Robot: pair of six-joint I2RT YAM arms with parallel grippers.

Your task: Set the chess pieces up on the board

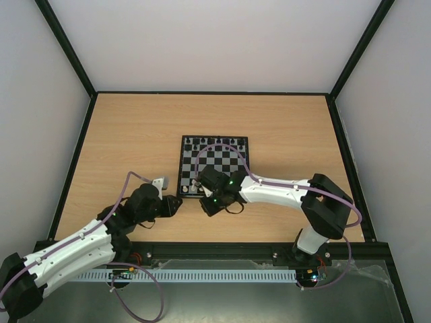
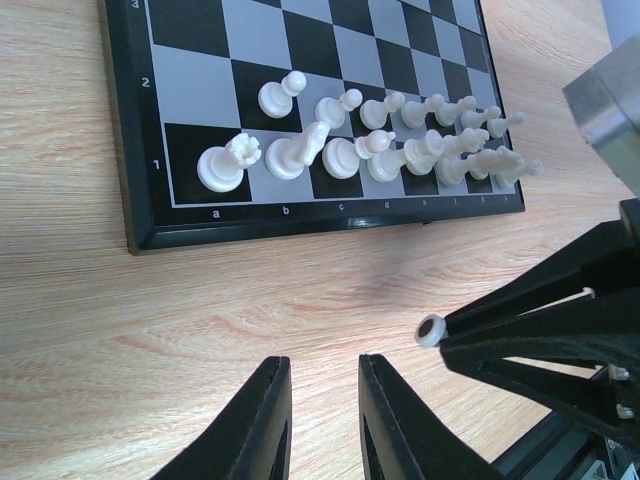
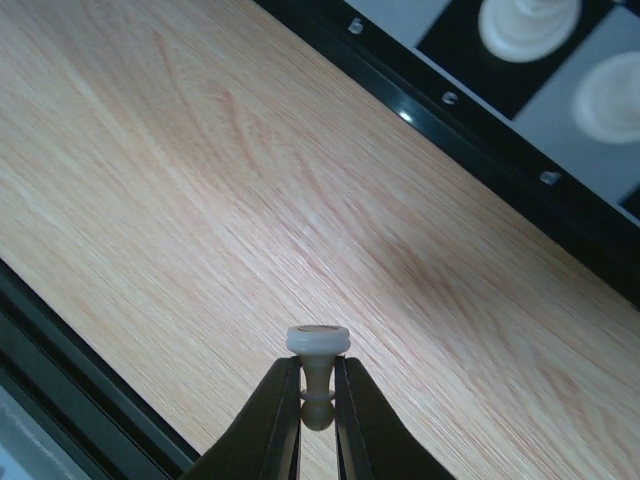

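Observation:
The chessboard (image 1: pixel 222 159) holds white pieces along its near side, including a rook (image 2: pixel 225 165) on a1 and several pawns (image 2: pixel 278 98). My right gripper is shut on a white pawn, held base-up over the table in front of the board; its fingers also reach into the right of the left wrist view. My left gripper is left of it, also in front of the board. Its fingertips stand a little apart with nothing visible between them; whether it holds anything is unclear.
Dark pieces (image 1: pixel 203 140) line the board's far side. The wooden table (image 1: pixel 135 128) is clear behind and to either side of the board. The two grippers are close together, with the frame's front edge just below them.

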